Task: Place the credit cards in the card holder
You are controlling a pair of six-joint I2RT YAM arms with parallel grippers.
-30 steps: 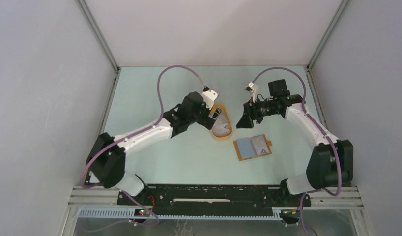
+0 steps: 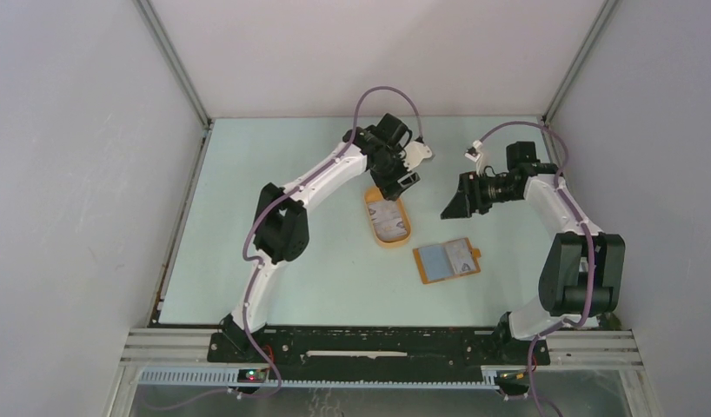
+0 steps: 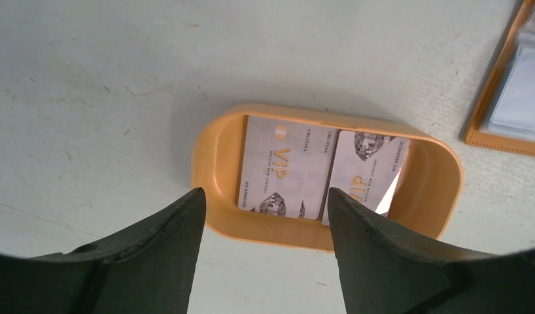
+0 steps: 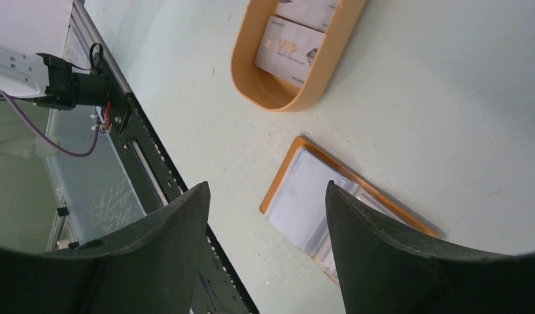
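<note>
Grey VIP cards lie flat inside an orange tray, one behind another. Beside the tray to the right, the open card holder (image 2: 436, 262) lies flat; a card (image 2: 460, 256) shows in its right half. My left gripper (image 2: 397, 193) hangs over the tray's far end, its fingers apart and empty. Above the table behind the holder, my right gripper (image 2: 456, 214) is also parted, with nothing between its fingers.
The tray (image 2: 370, 223) has a raised rim around the cards. Bare table (image 2: 248, 200) spreads to the left, and the space between tray and holder is clear.
The left gripper has swung right and away from the front edge, to over the tray's far end. My right gripper has shifted slightly right. Tray, cards and holder have stayed put.
</note>
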